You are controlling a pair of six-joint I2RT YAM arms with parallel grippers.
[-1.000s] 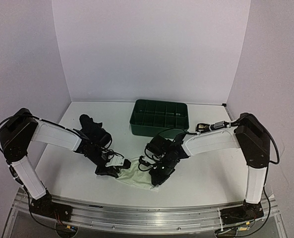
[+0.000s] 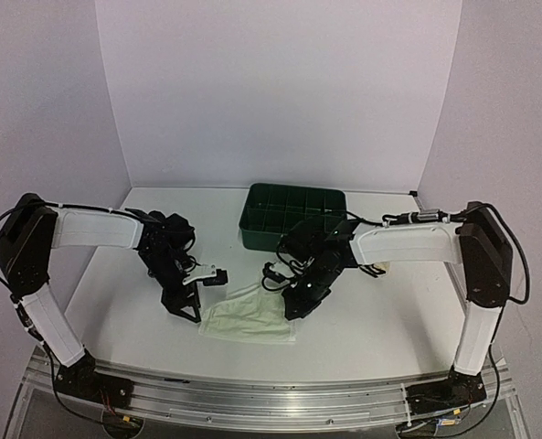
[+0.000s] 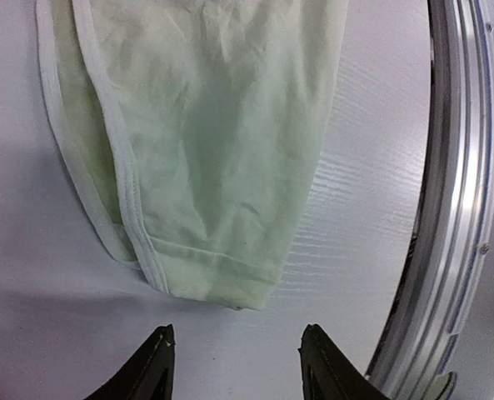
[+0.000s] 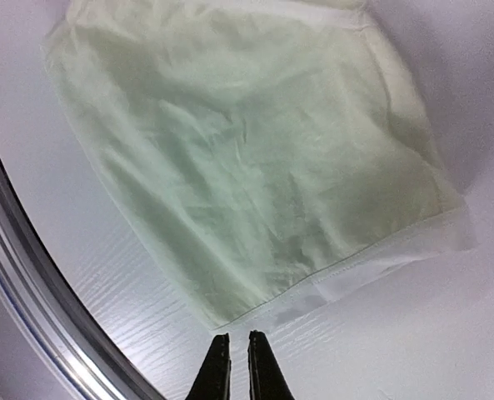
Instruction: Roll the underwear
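Observation:
Pale cream-green underwear lies flat on the white table between my two grippers, with white hems along its edges. In the left wrist view its fabric reaches down to just short of my left gripper, which is open with nothing between its fingers. In the right wrist view the cloth spreads above my right gripper, whose fingertips stand a little apart, empty, near the hem.
A dark green divided bin stands at the back centre. A metal rail runs along the front edge. A dark cloth lies partly hidden beneath my left arm. The table's sides are mostly clear.
My left gripper has moved back leftward, off the underwear's end. My right arm has shifted right and slightly up. More of the cloth is now uncovered and spread out.

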